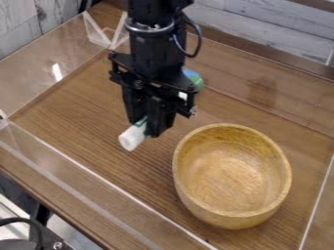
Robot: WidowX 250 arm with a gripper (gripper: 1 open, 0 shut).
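The black gripper [146,121] hangs over the middle of the wooden surface, shut on a small white cylindrical object [132,137] that points down toward the lower left. To its right is a large empty yellow oval bowl [229,174]. Behind the arm, a light blue object [192,77] is mostly hidden.
The wooden surface [78,117] is clear on the left and at the back right. Pale walls border it at left and back. A dark cable lies at the lower left corner.
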